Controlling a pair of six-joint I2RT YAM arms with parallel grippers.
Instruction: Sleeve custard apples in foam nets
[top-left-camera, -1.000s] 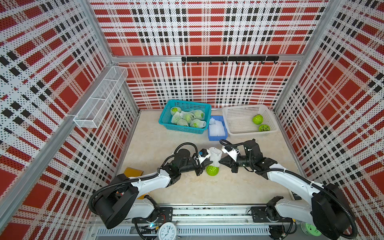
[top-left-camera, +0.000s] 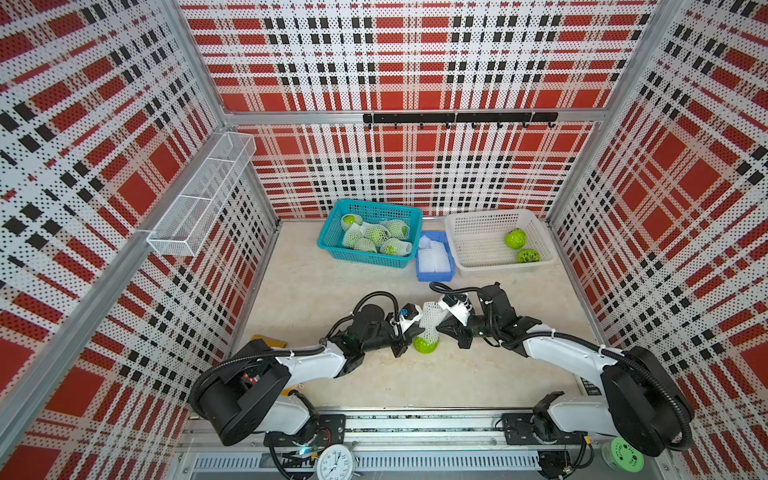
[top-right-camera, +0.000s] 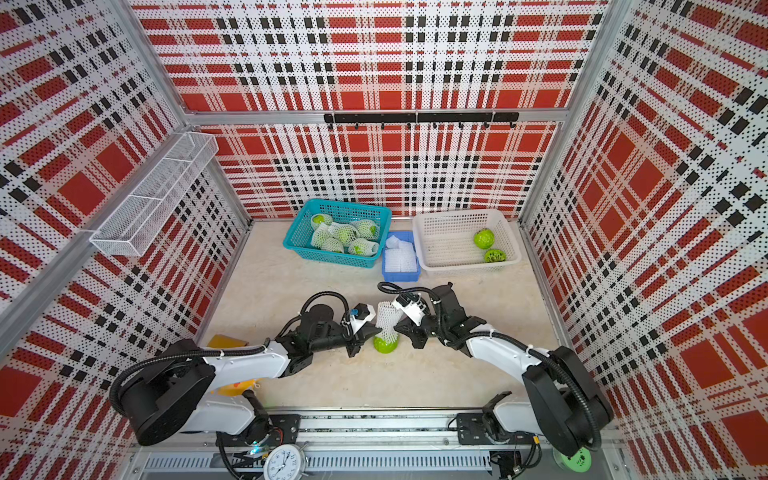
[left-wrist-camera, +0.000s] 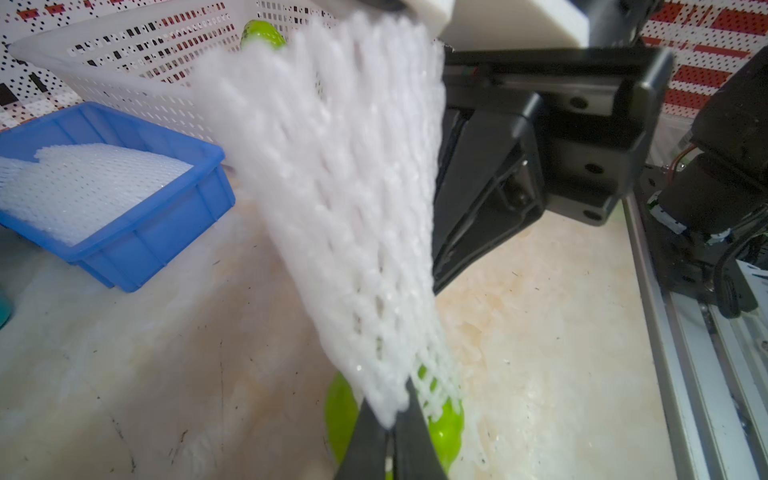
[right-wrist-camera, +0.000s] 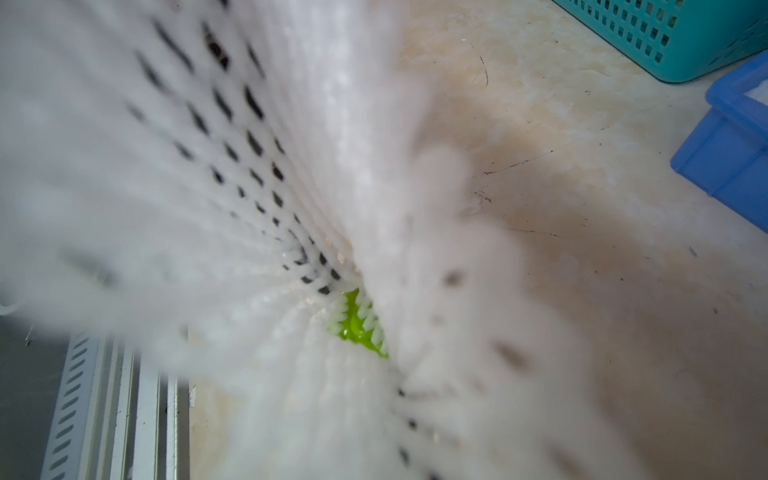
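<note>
A white foam net (left-wrist-camera: 360, 200) stands upright between my two grippers, its lower edge over the top of a bright green custard apple (top-left-camera: 425, 345) on the table. At the apple's left side, my left gripper is shut on the net's lower edge. Opposite it, my right gripper (top-left-camera: 445, 326) is shut at the net's right side, pinching the foam; its fingertips are hidden by the net in the right wrist view. Through the net's funnel there, a small patch of green apple (right-wrist-camera: 358, 321) shows.
Behind are a teal basket (top-left-camera: 329, 246) of netted apples, a blue tray (top-left-camera: 436, 277) with foam nets, and a white basket (top-left-camera: 480, 264) holding two bare apples. The table front before the grippers is clear, and a yellow object lies on the left side by my left arm.
The net has come down onto the apple, whose upper part is now covered. Both grippers have shifted slightly toward the table's front, and the right one a little leftward.
</note>
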